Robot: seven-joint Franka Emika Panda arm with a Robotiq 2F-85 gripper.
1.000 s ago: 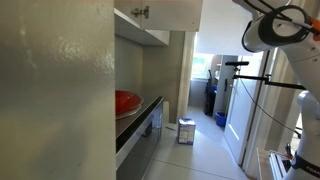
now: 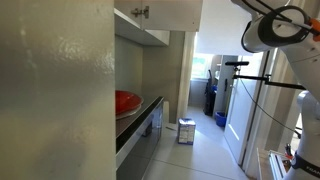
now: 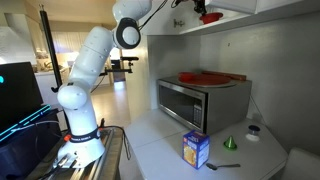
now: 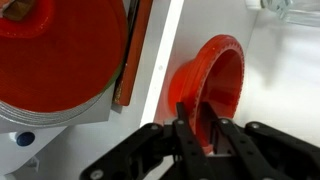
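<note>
A red bowl (image 4: 226, 84) fills the right middle of the wrist view, with the tips of my black gripper at its near rim. Whether the fingers press on the rim or only stand around it cannot be told. In exterior view 2 the bowl (image 3: 210, 17) sits high up in the open cabinet, and my gripper (image 3: 181, 8) reaches toward it from the left, partly cut by the top edge. The gripper is out of sight in exterior view 1.
Below the cabinet, a microwave (image 3: 188, 108) carries red dishware (image 3: 190, 78). An open cabinet door (image 2: 172, 14) hangs near the arm. On the counter lie a blue box (image 3: 195, 149), a spoon (image 3: 224, 166) and a green cone (image 3: 231, 143). Clear glassware (image 4: 298, 10) stands near the bowl.
</note>
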